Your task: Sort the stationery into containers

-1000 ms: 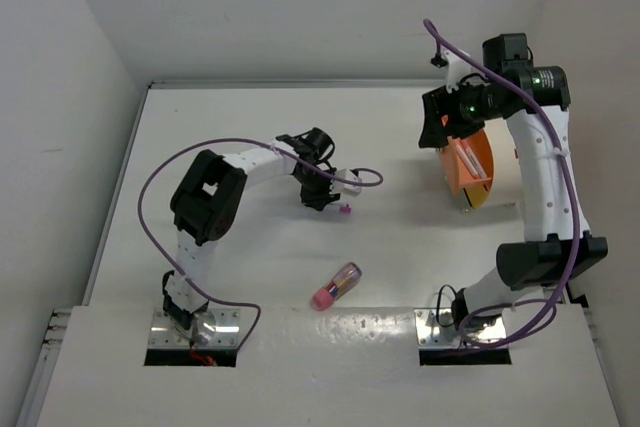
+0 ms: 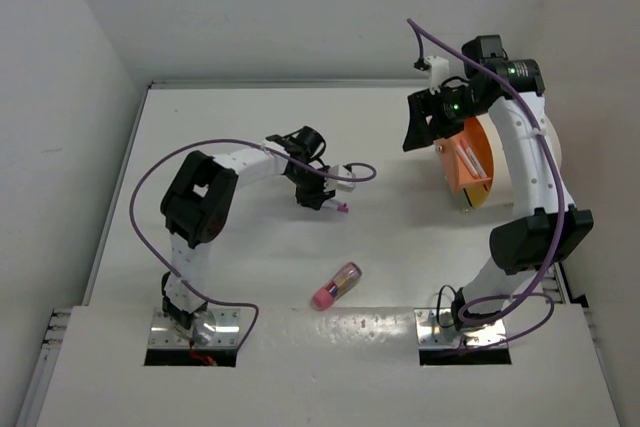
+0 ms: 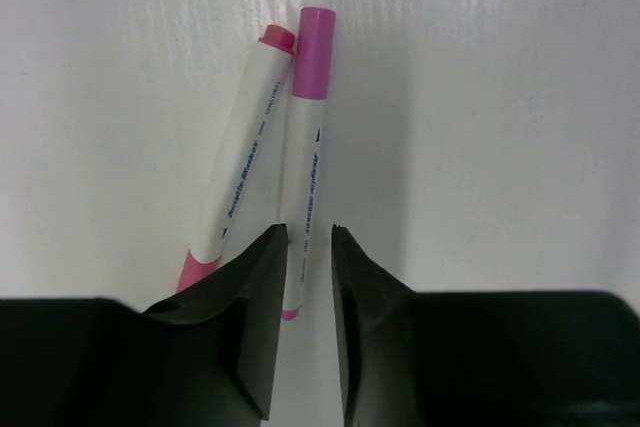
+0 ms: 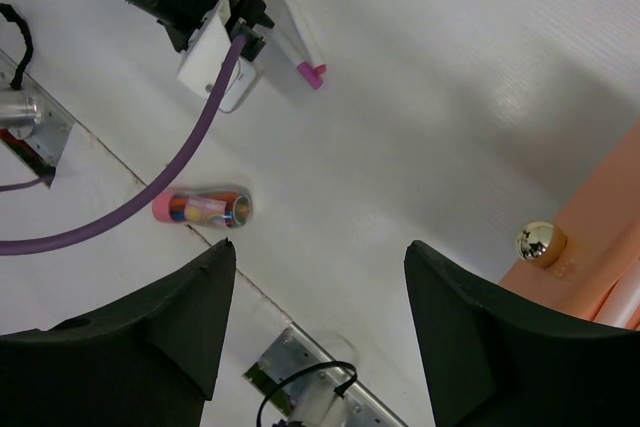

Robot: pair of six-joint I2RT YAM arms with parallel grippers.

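Two white markers with pink ends lie side by side on the white table, seen in the left wrist view: a magenta-capped marker (image 3: 315, 57) and a second pink-ended marker (image 3: 243, 137). My left gripper is over the magenta-capped one, its fingertips slightly apart near that marker's barrel; whether they touch it I cannot tell. At right, my right gripper stands open, beside an orange container (image 4: 575, 247) that holds pens (image 2: 471, 157).
A clear cylinder of pencils with a pink lid (image 2: 336, 285) lies near the front edge. A gold round knob or object (image 4: 540, 243) sits at the orange container. The back and left of the table are clear.
The right arm has shifted left from its position about a second ago. My left gripper has moved slightly, staying over the markers.
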